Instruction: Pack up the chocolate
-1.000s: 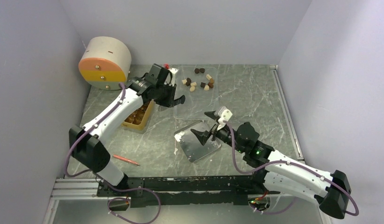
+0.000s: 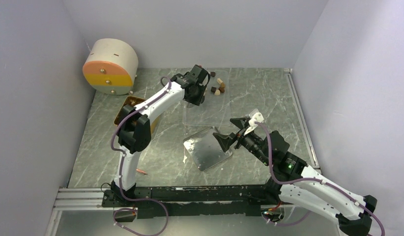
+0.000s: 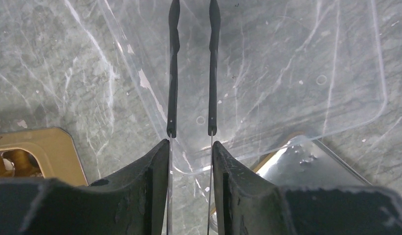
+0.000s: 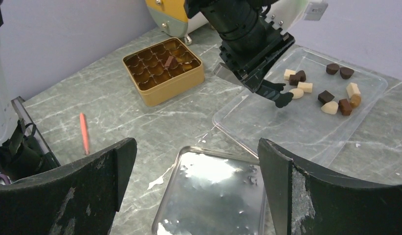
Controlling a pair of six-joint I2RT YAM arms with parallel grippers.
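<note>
Chocolates in brown and cream [image 4: 328, 107] lie on the clear tray [image 2: 205, 115], toward its back. A gold box [image 4: 171, 89] with a compartment insert holds a single piece at the left. My left gripper is part open around metal tongs above the clear tray, their long dark tips apart with nothing between; the top view shows its arm hiding some chocolates. My right gripper stands open over the front right, near the metal tray [image 2: 206, 150], with nothing between its fingers.
A striped drawer cabinet [image 2: 109, 69] stands at the back left. An orange stick [image 4: 84, 132] lies at the front left. The right side of the counter is clear, bounded by walls.
My left arm has swung right and back over the chocolates on the clear tray. My right gripper has shifted slightly to the right.
</note>
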